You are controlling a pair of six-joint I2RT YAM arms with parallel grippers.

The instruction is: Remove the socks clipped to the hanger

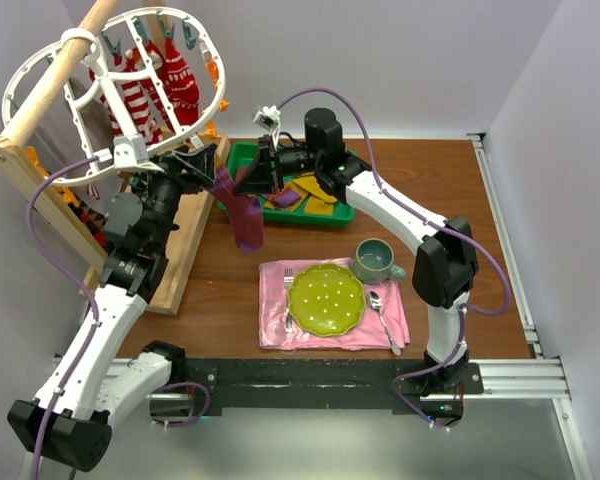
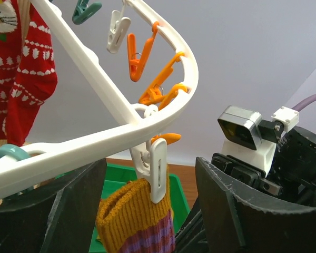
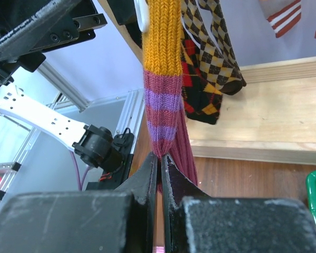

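Note:
A mustard and purple striped sock (image 3: 163,42) hangs from a white clip (image 2: 157,168) on the white hanger (image 2: 95,146). My right gripper is shut on the sock's lower purple section. My left gripper stands open, its fingers either side of the clip and the sock's cuff, close under the hanger ring. Other socks hang from the hanger, among them red patterned ones (image 2: 26,79) and argyle ones (image 3: 216,58).
A green bin (image 1: 320,215) holding yellow and purple cloths is behind the sock. A pink mat with a green plate (image 1: 325,298), cutlery and a mug (image 1: 373,258) lies in front. The wooden stand (image 1: 185,255) borders the left side.

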